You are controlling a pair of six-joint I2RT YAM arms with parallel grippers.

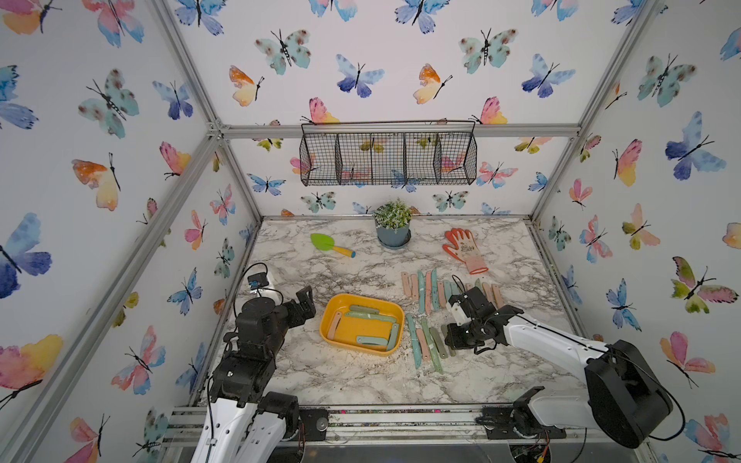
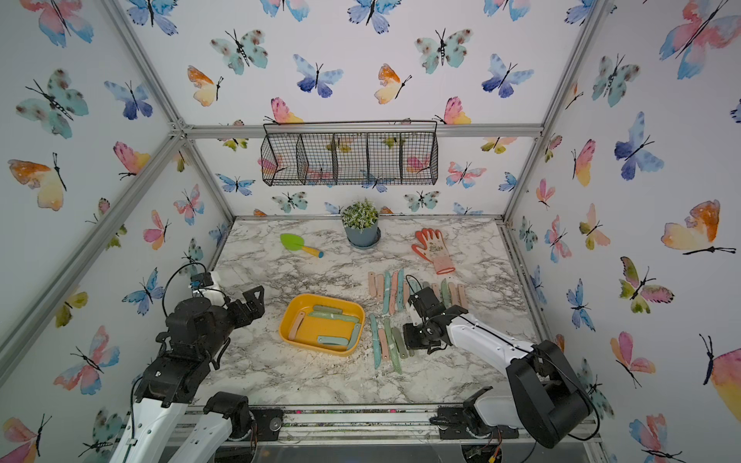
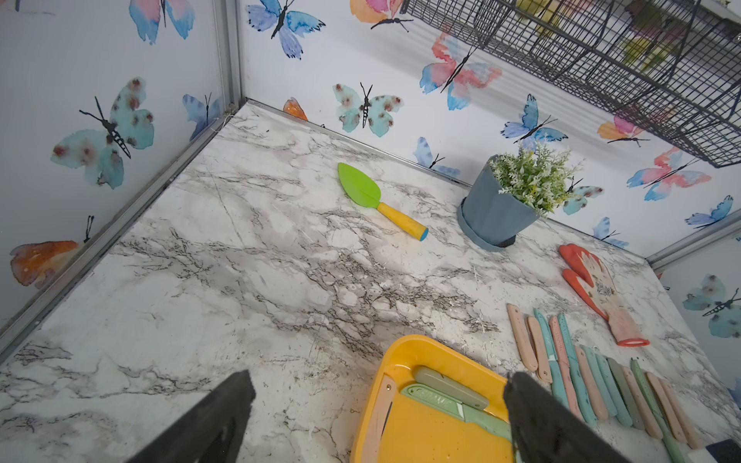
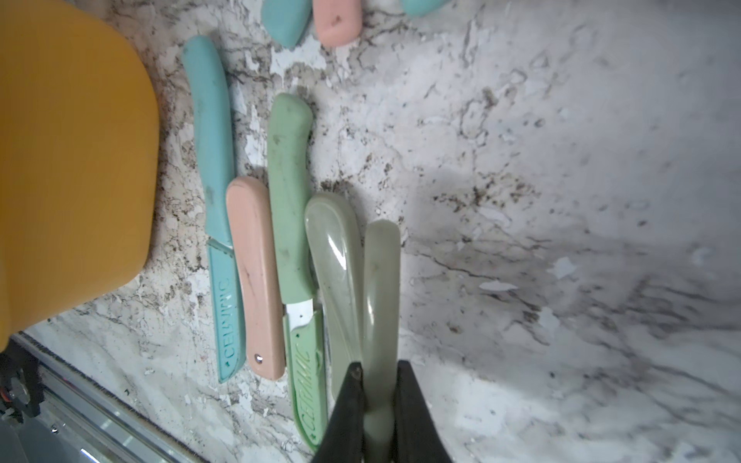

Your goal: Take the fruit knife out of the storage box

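Between the fingers of my right gripper is a grey-green fruit knife, upright in the right wrist view, beside a similar grey-green knife in the front row on the table. Whether the held knife touches the table I cannot tell. The yellow storage box holds several knives, among them a pink one, a long green one, a grey-green one and a light blue one. Left of the box, above the table, my left gripper stands open and empty.
Several knives lie in a back row near the orange-and-white glove. A plant pot and a green trowel stand farther back. Bare table lies to the right of the held knife.
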